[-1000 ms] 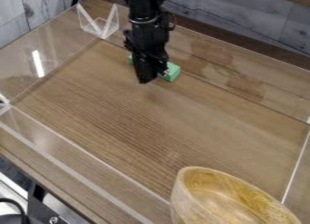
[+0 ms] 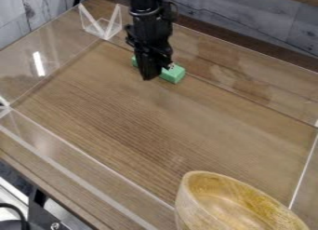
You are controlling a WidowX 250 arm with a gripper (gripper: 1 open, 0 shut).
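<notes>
The black robot gripper (image 2: 147, 64) hangs from the arm at the top centre of the camera view, low over a green block (image 2: 173, 74) on the wooden table (image 2: 137, 131). The block's left part is behind the gripper. Whether the fingers are open or shut, and whether they touch the block, is too small and dark to tell.
A yellow bowl-like container (image 2: 230, 206) sits at the bottom right. Clear plastic pieces stand at the left edge and upper left. Black cables lie off the table at the lower left. Most of the table's middle and right is clear.
The gripper has shifted very slightly up and toward the block's left side. The green block looks to be in about the same place.
</notes>
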